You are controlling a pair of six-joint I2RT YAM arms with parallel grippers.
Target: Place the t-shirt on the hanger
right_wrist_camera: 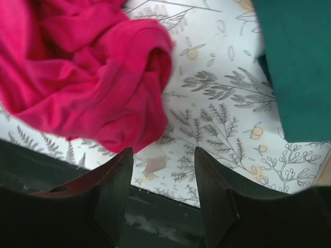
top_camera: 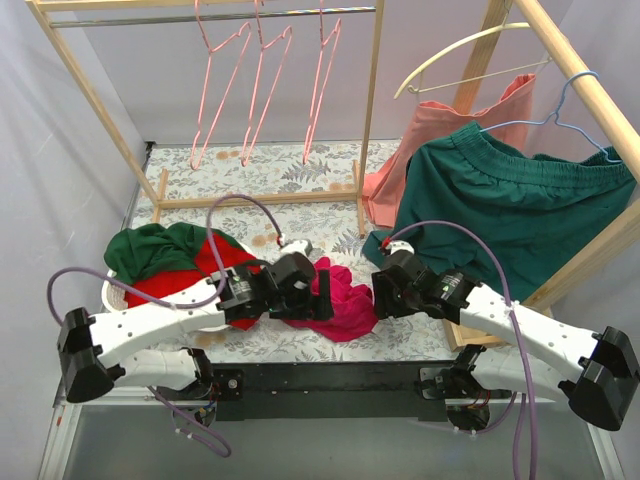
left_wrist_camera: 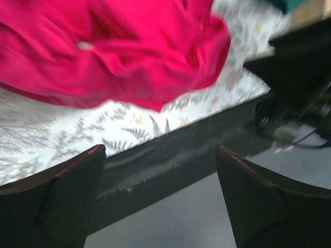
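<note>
Crumpled on the table between the arms lies a bright pink-red shirt [top_camera: 345, 305]. My left gripper [top_camera: 322, 300] is over its near middle, part open; in the left wrist view the shirt [left_wrist_camera: 129, 62] lies beyond the fingers [left_wrist_camera: 67, 191], with nothing between them. At the shirt's right edge is my right gripper [top_camera: 382, 298]. The right wrist view shows its fingers [right_wrist_camera: 116, 186] apart, with the shirt [right_wrist_camera: 103, 93] just beyond and bare table between the tips. Three pink hangers [top_camera: 315, 95] hang empty from the rail at the back left.
A white basket [top_camera: 115, 297] with green and red clothes [top_camera: 160, 250] stands at the left. Green shorts [top_camera: 520, 200] and a salmon garment [top_camera: 440, 150] hang on the right-hand rack. Patterned tabletop [top_camera: 290, 225] lies free behind the shirt.
</note>
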